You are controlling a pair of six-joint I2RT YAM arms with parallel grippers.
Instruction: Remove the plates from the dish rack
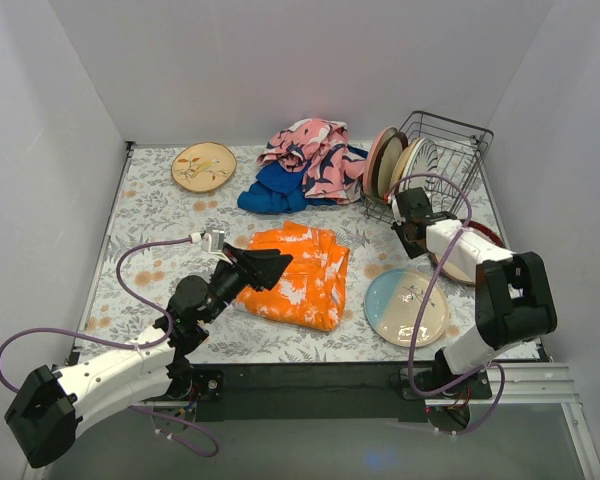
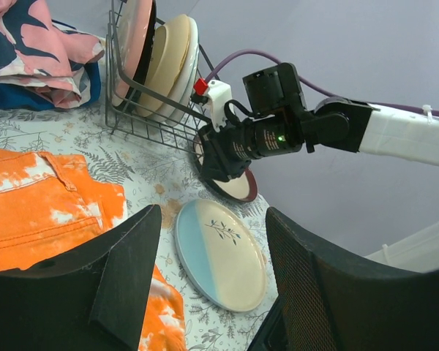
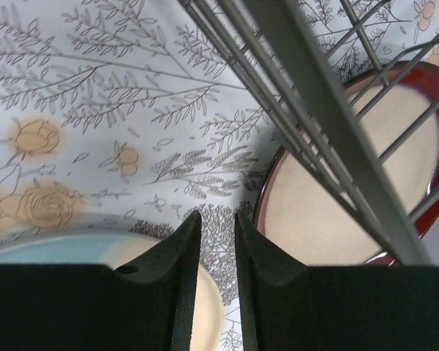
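Note:
Several plates, pink, dark, tan and a black-striped white one (image 1: 426, 160), stand on edge in the dish rack (image 1: 450, 125) at the back right. My right gripper (image 1: 410, 242) hangs low in front of the rack, right beside its front bars. In the right wrist view its fingers (image 3: 189, 252) are slightly apart with nothing between them. A brown-rimmed plate (image 3: 314, 205) lies on the table beside the rack, partly behind its bars; a blue-and-cream plate (image 1: 405, 308) lies in front. My left gripper (image 1: 283, 264) is open and empty above the orange cloth (image 1: 315, 290).
A yellow plate (image 1: 203, 167) lies flat at the back left. A pink-and-navy cloth (image 1: 315, 155) and a blue cloth (image 1: 270, 195) are heaped left of the rack. Bare table shows at the left. A wall rises close on the right.

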